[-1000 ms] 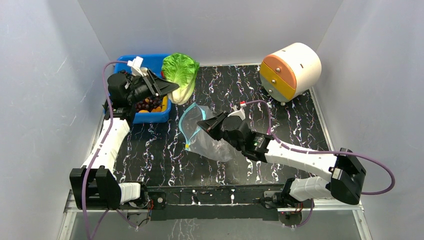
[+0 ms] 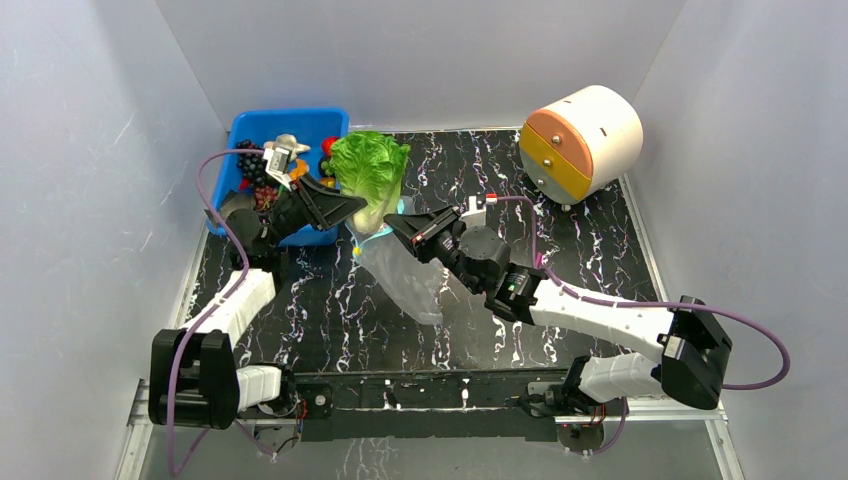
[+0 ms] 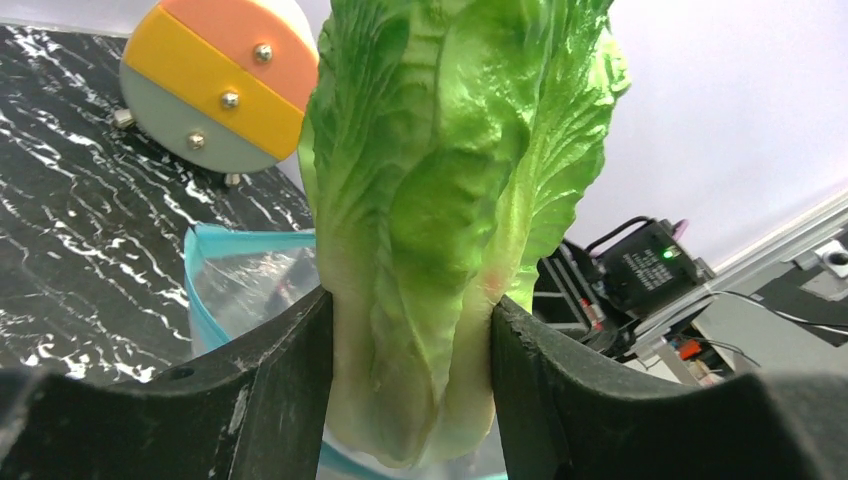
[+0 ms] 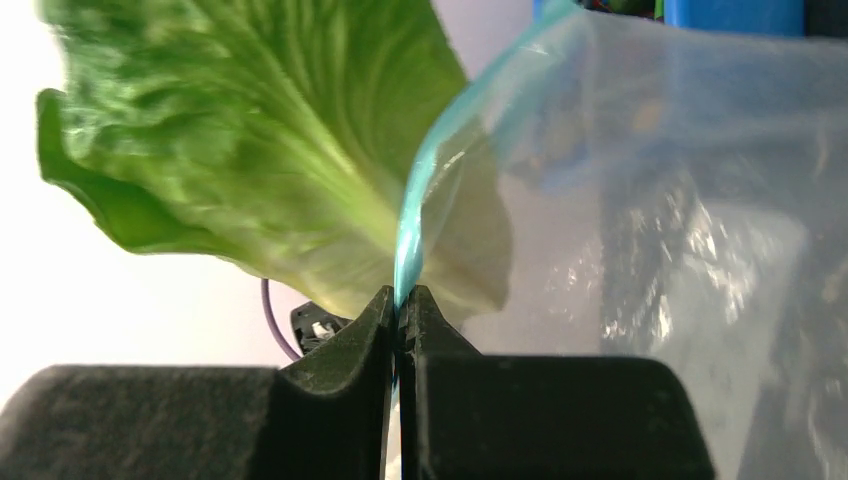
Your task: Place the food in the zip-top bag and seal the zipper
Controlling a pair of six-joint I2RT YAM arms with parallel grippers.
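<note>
The green lettuce [image 2: 369,172] stands leaf end up, with my left gripper shut on its pale base. Below and around that base, the left wrist view shows the teal rim of the clear zip top bag [image 3: 203,306], its mouth parted. My right gripper is shut on the teal edge, a thin strip of which shows between its fingertips. In the right wrist view the lettuce base is beside that edge, partly seen through the clear plastic. The bag's body [image 2: 402,275] hangs down toward the front of the table; its yellow slider [image 2: 357,251] is at the left end of the rim.
A blue bin [image 2: 288,119] of assorted play food stands at the back left, close to my left arm. At the back right sits a round drawer box [image 2: 583,143]. The marble-patterned table [image 2: 330,330] is clear in front.
The lettuce has come toward the front, from behind the bag to its mouth. My right gripper has shifted left and slightly back, carrying the bag's edge with it.
</note>
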